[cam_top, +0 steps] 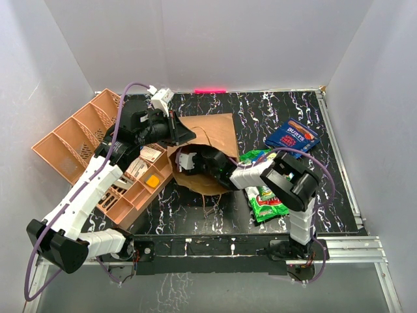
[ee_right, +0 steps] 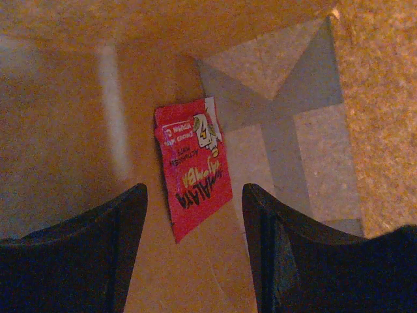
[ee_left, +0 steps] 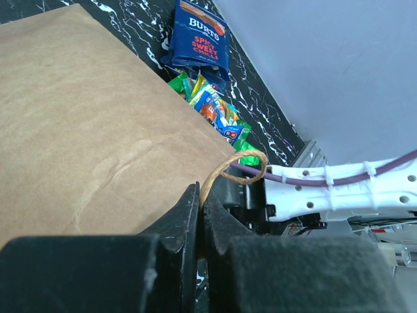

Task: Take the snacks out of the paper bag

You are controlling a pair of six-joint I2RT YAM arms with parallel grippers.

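Observation:
The brown paper bag (cam_top: 208, 122) lies open toward the front. Above it, my left gripper (cam_top: 180, 134) is shut, with the twisted handle (ee_left: 251, 156) rising from between its fingertips in the left wrist view. My right gripper reaches inside the bag, its fingers part open on either side of a red Himalaya snack packet (ee_right: 192, 166) lying on the bag's inner paper, not held.
A blue Burts bag (cam_top: 292, 137) and a pile of colourful snack packets (cam_top: 266, 203) lie right of the bag. A wooden compartment organiser (cam_top: 78, 143) stands at the left. The back strip of the table is clear to the right of my left gripper.

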